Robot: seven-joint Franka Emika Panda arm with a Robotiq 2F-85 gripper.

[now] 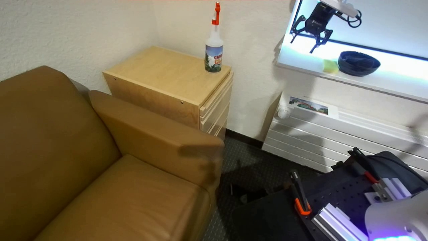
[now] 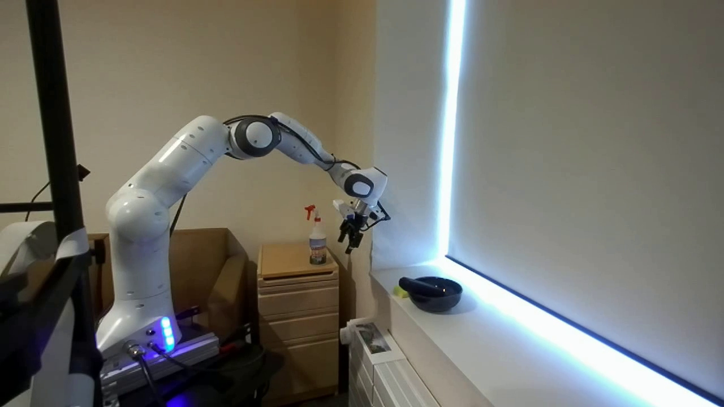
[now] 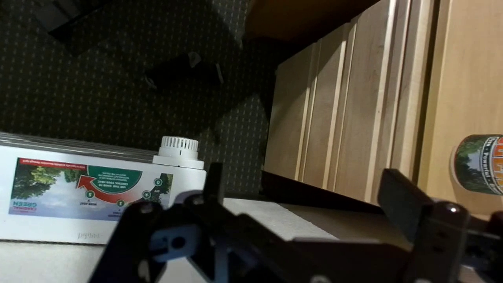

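Up near the window, my gripper [image 1: 303, 45] hangs with its fingers spread and empty, above the sill's left end in exterior view 1. In the wrist view the two dark fingers [image 3: 401, 200] stand wide apart. A spray bottle [image 1: 214, 52] with a red trigger stands upright on the wooden cabinet [image 1: 160, 72]; only its lower label shows at the wrist view's right edge. On the white sill [image 2: 461, 346] sits a dark bowl [image 2: 444, 298] with a dark pestle-like rod [image 2: 421, 287] lying in it. A yellow-green sponge [image 1: 330, 66] lies beside the bowl.
Below the sill is a white radiator [image 1: 297, 132] with a round knob [image 3: 179, 147] and a picture label [image 3: 94, 188]. A brown sofa [image 1: 160, 132] adjoins the cabinet. Much of the sill right of the bowl is bare.
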